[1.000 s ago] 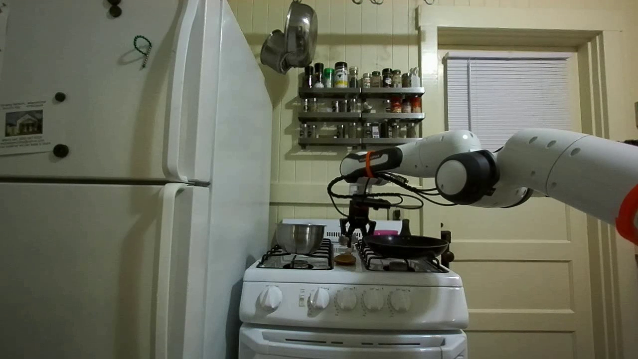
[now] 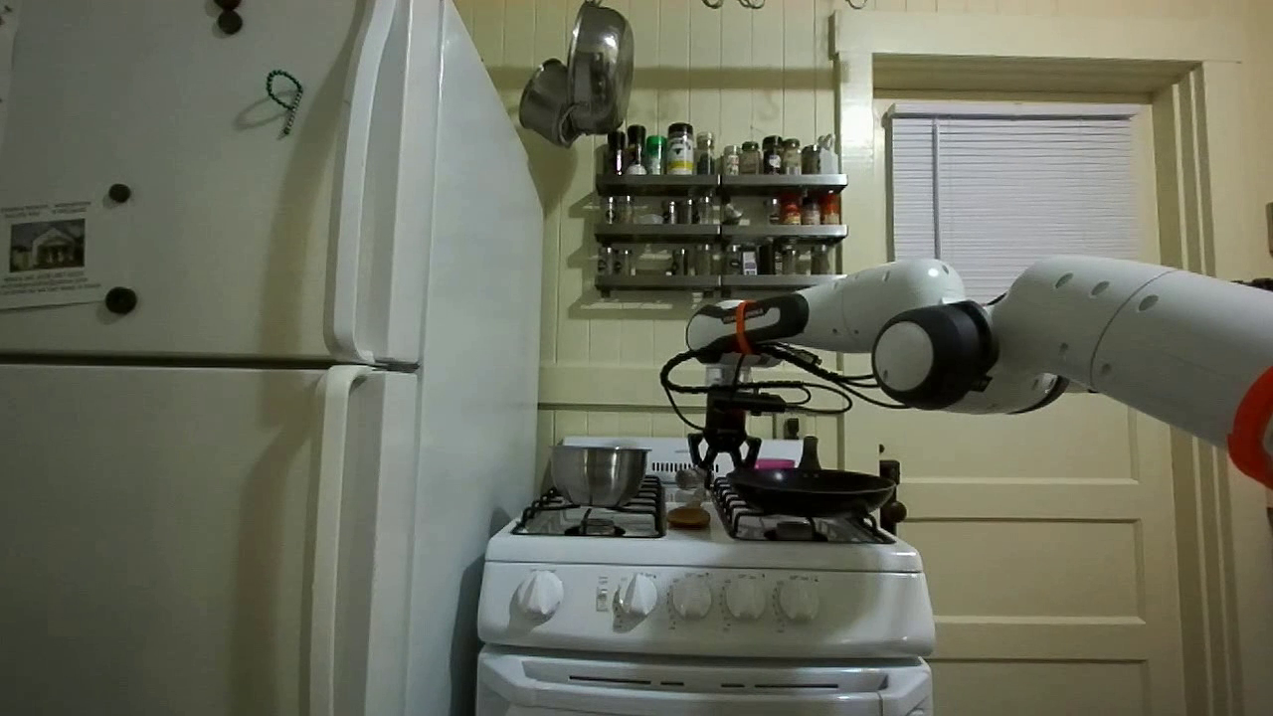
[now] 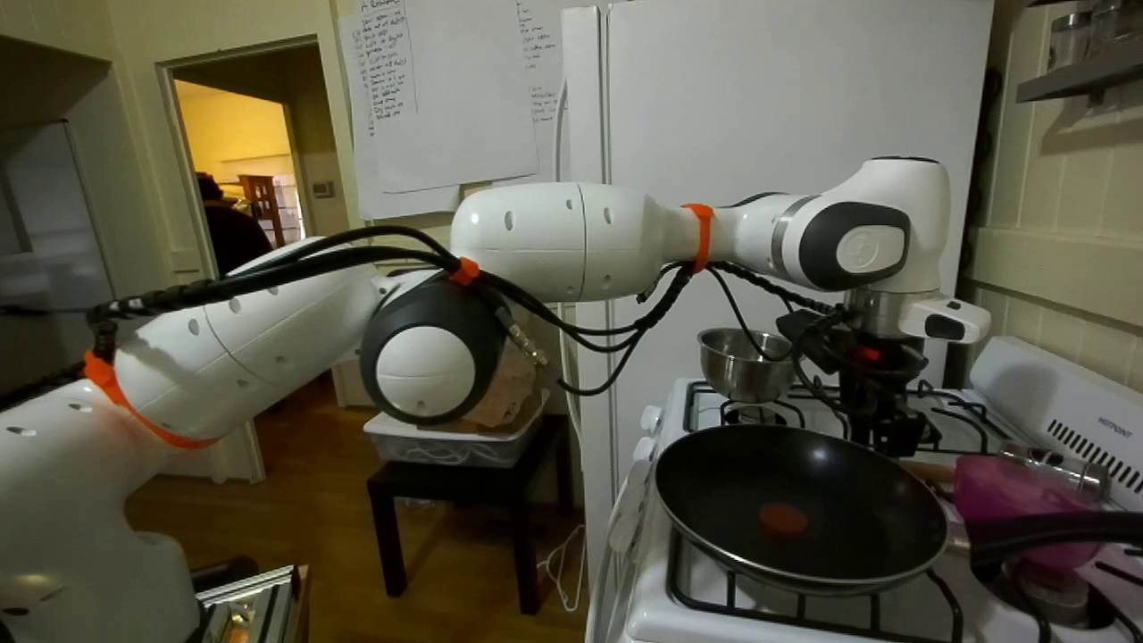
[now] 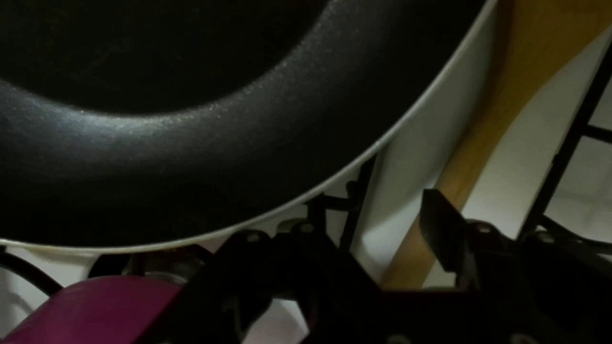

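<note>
My gripper (image 2: 724,464) points down over the back middle of the stove, its two fingers spread and nothing held. In the wrist view, the handle of a wooden spoon (image 4: 479,137) runs below the gap of the gripper, seemingly lower than the fingertips. The spoon's head (image 2: 688,517) rests on the white strip between the burners. A black frying pan (image 3: 793,504) lies on the right-hand grate, close beside the gripper. Behind the pan is a pink item (image 3: 1013,498), partly hidden by the pan's handle.
A steel pot (image 2: 600,475) stands on the left-hand burner. The stove's back panel (image 3: 1072,407) rises behind the gripper. The pan's handle (image 3: 1055,530) sticks out toward the back. Spice shelves (image 2: 722,233) hang on the wall above.
In exterior view 1 my gripper has shifted slightly right, toward the pan, and a touch higher. The pan, pot and spoon have stayed put.
</note>
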